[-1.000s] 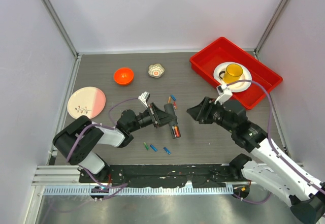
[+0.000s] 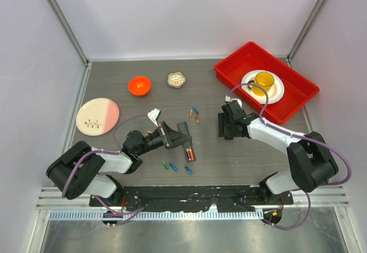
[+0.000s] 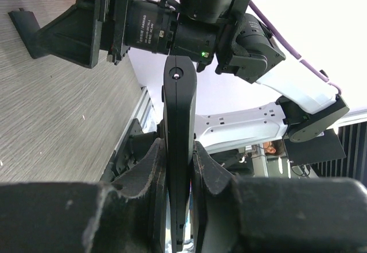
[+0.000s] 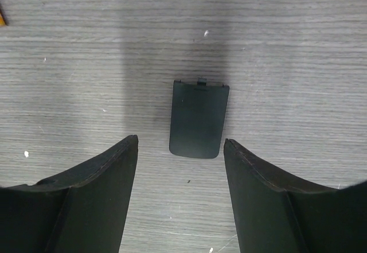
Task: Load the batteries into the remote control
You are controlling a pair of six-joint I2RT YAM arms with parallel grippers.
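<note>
My left gripper (image 2: 180,138) is shut on the black remote (image 2: 184,129), whose compartment holds batteries at its lower end in the top view; in the left wrist view the remote (image 3: 179,109) stands upright between the fingers. My right gripper (image 2: 225,125) points down over the table, its fingers apart around the small black battery cover (image 4: 197,119) seen centred in the right wrist view. Loose batteries (image 2: 195,111) lie behind the remote, and several more (image 2: 173,166) toward the front.
A red bin (image 2: 309,90) with a plate and yellow mug is at the back right. An orange bowl (image 2: 139,85), a small patterned bowl (image 2: 176,79) and a pink-white plate (image 2: 97,116) sit at back and left. Table (image 2: 258,164) is clear at the front right.
The left gripper has shifted left with the remote. The right gripper has swung down and back, now turned downward over the cover.
</note>
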